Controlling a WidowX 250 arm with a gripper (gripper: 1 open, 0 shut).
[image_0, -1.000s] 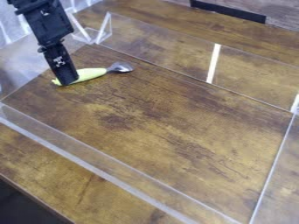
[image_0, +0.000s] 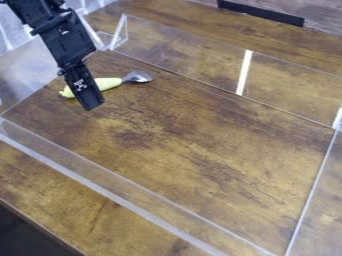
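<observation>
My black gripper (image_0: 86, 96) reaches in from the upper left, its fingertips low over the wooden board near the left part of the clear-walled enclosure, just in front of a pale yellow-green spoon handle (image_0: 71, 91) with a silver spoon head (image_0: 138, 77) pointing right. The gripper looks shut, and I see nothing between its fingers. Part of the handle is hidden behind the gripper.
Clear acrylic walls (image_0: 241, 206) surround the wooden floor (image_0: 201, 140), which is bare in the middle and right. A dark strip (image_0: 274, 14) lies beyond the back wall at the top right.
The gripper has moved a little to the right and toward the front, its fingertips now lower in view, past the spoon handle. The spoon looks unmoved.
</observation>
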